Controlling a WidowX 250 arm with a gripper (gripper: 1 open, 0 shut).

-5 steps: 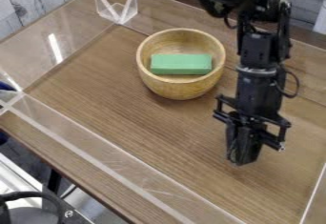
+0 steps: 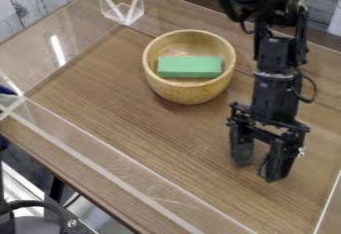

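My gripper hangs low over the wooden table at the right, fingers pointing down and spread apart, with nothing visible between them. A green block rests in a round wooden bowl behind and to the left of the gripper.
A clear plastic piece stands at the back left. Dark equipment sits at the bottom left corner beyond the table edge. The middle and front of the table are bare.
My gripper has turned or spread, its fingers now showing wider apart and slightly further right and lower. The bowl and block are unmoved.
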